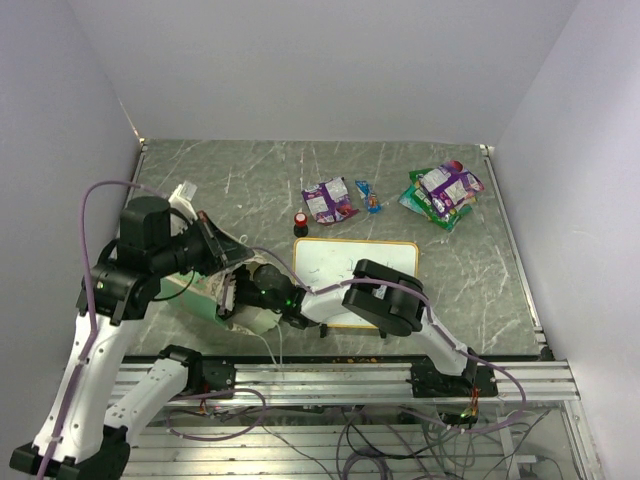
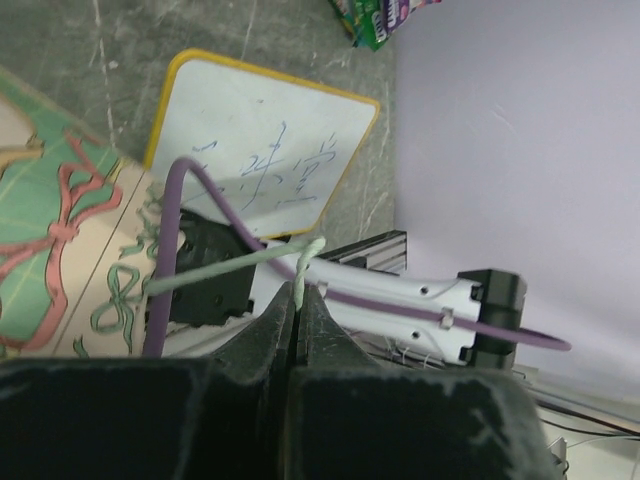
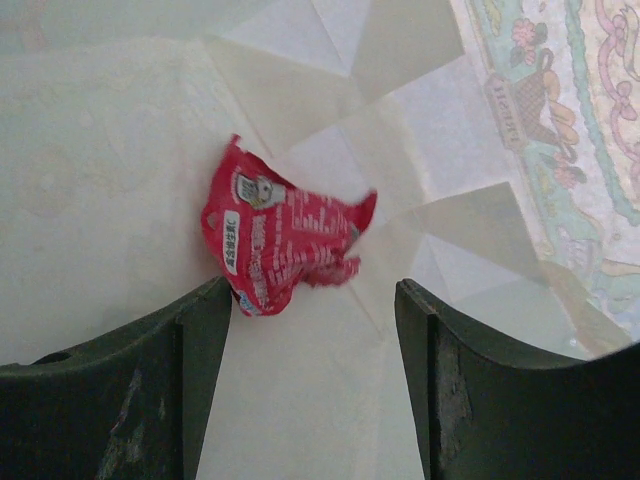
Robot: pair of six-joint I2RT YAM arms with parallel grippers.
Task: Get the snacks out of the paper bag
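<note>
The patterned paper bag [image 1: 203, 288] lies at the left of the table, largely covered by both arms. In the left wrist view its printed side [image 2: 70, 230] shows, and my left gripper is shut on the bag's pale cord handle [image 2: 225, 266]. My right gripper is open inside the bag's mouth. Ahead of its fingertips, on the white inner paper [image 3: 120, 200], rests a small red snack packet [image 3: 275, 228], with nothing between the fingers. Outside lie a purple packet [image 1: 328, 201], a small blue packet [image 1: 368, 196] and a purple-and-green pile [image 1: 446, 192].
A small dark bottle with a red cap [image 1: 300, 225] stands near the middle. The right arm reaches across a yellow-edged whiteboard [image 1: 340, 258]. Bare table lies at the back left and far right.
</note>
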